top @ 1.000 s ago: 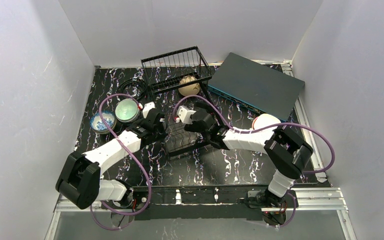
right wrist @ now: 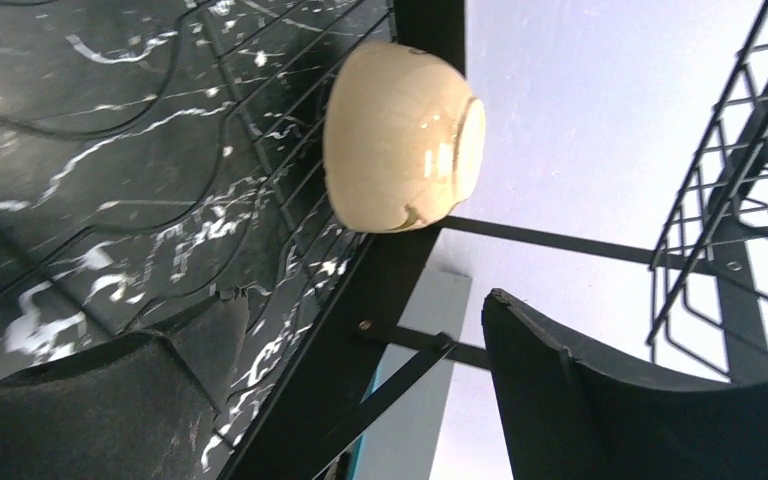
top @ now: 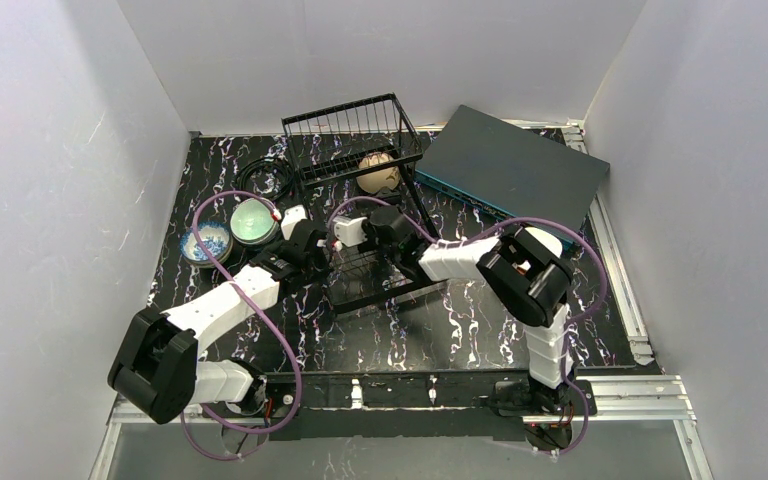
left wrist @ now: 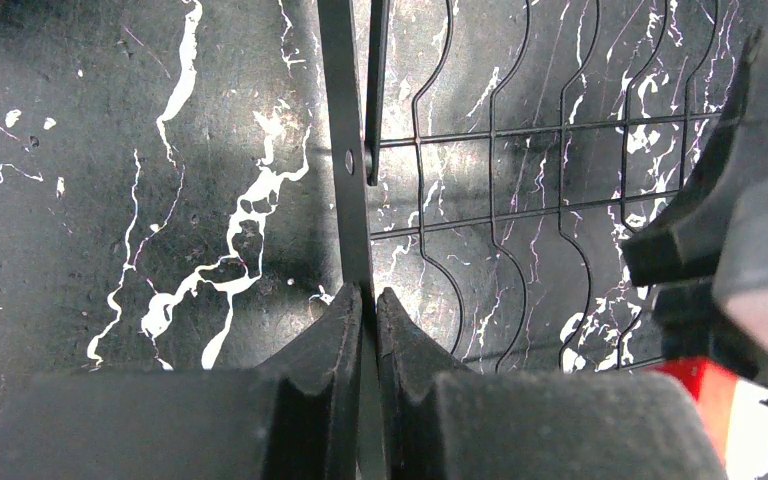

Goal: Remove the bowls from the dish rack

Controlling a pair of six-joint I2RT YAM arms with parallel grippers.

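A tan bowl (right wrist: 395,140) rests tipped on its side against the far end of the black dish rack (top: 360,300); the top view shows this bowl (top: 378,173) beneath the upper shelf. My right gripper is open inside the rack. Its fingers stand apart with nothing between them, short of the bowl. At the rack's left side, my left gripper is shut on the rack's flat black side bar (left wrist: 345,150). To the left on the counter sit a green bowl (top: 253,220) and a blue-patterned bowl (top: 207,243).
A large dark flat box (top: 510,165) lies at the back right. A coiled black cable (top: 265,178) is behind the green bowl. The rack's upper wire shelf (top: 345,120) overhangs the tan bowl. Part of a white round item (top: 543,240) shows beside the right arm.
My right gripper has moved away from the front, deeper into the rack and nearer the tan bowl, as its arm swung left. The left arm has barely moved.
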